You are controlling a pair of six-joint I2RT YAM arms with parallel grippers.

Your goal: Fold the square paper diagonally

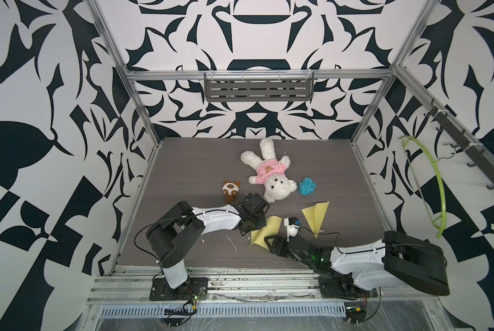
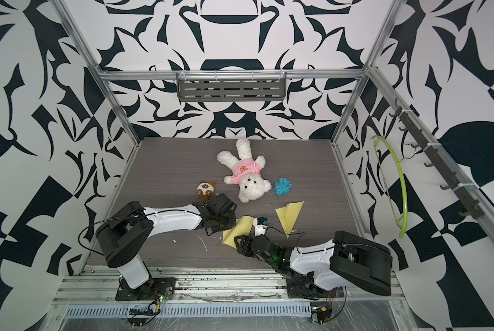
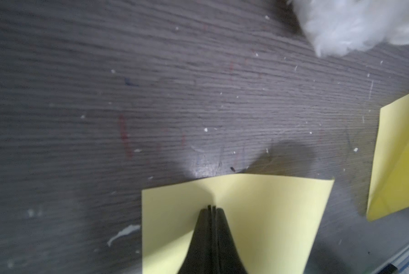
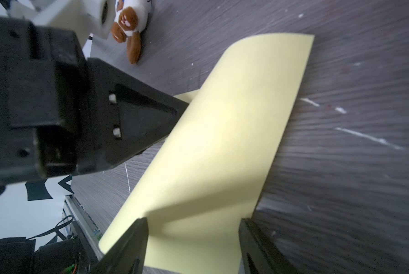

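A yellow paper square (image 1: 264, 231) lies on the table between the grippers. My left gripper is shut, its tips down on the paper. In the right wrist view the paper (image 4: 222, 137) curls over in a rounded bend beside the left gripper's black body. My right gripper is open at the paper's near edge, the sheet lying between its fingertips. A second yellow paper (image 1: 315, 215), creased into a roughly triangular shape, lies to the right.
A white teddy bear (image 1: 277, 182) in a pink shirt lies behind the papers, with a blue fuzzy ball (image 1: 307, 186) beside it. A small brown plush toy (image 1: 230, 189) sits behind the left arm. The back corners of the table (image 1: 186, 160) are clear.
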